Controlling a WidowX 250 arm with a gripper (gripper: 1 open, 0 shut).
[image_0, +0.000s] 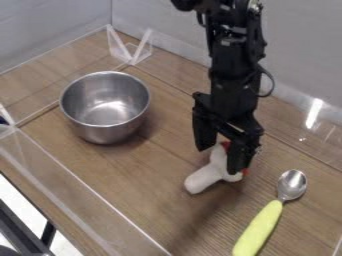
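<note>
The black arm stands over the right half of the table, its gripper low and open around a short white object lying on the wood. A small red part of that object shows beside the right finger. The fingers partly hide it; whether they touch it I cannot tell.
A steel bowl sits at the left. A spoon with a yellow-green handle lies at the front right. Clear strips stand near the back left. Bare wood is free at front centre.
</note>
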